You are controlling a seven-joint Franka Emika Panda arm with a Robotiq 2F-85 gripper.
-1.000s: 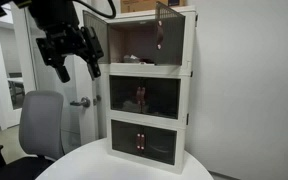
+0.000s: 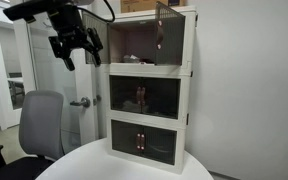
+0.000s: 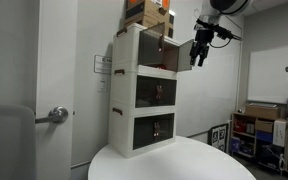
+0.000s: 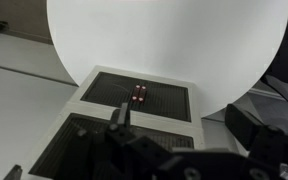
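A white three-tier cabinet (image 2: 147, 124) stands on the round white table (image 2: 89, 163). Both dark mesh doors of its top compartment (image 2: 134, 44) are swung outward, and small unclear items lie inside. The middle doors (image 2: 160, 97) and bottom doors (image 2: 159, 144) are closed, with reddish-brown handles. My gripper (image 2: 83, 64) hangs in the air in front of the open left door, at about top-tier height. Its fingers are spread apart, and nothing shows between them. From above, the wrist view shows the cabinet's lower doors and their red handles (image 4: 139, 94).
Orange-brown boxes (image 3: 149, 14) sit on top of the cabinet. A grey office chair (image 2: 42, 125) is beside the table, near a glass door with a lever handle (image 2: 81, 102). Shelves with bins (image 3: 259, 128) stand farther back. The visible tabletop (image 3: 174, 163) is bare.
The cabinet doors have not moved.
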